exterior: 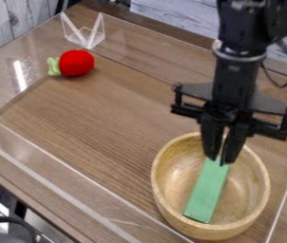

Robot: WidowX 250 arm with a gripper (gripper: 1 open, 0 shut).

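A wooden bowl [241, 209] sits at the lower right with a green block [204, 197] lying inside it. The black gripper [221, 143] hangs over the bowl's back part, its fingers close together at the block's upper end. Whether it grips the block or is empty is hard to tell.
A red ball-like object [76, 64] with a green part lies at the upper left. A clear plastic piece [83, 30] stands behind it. The wooden table [83, 133] is clear across its middle and left.
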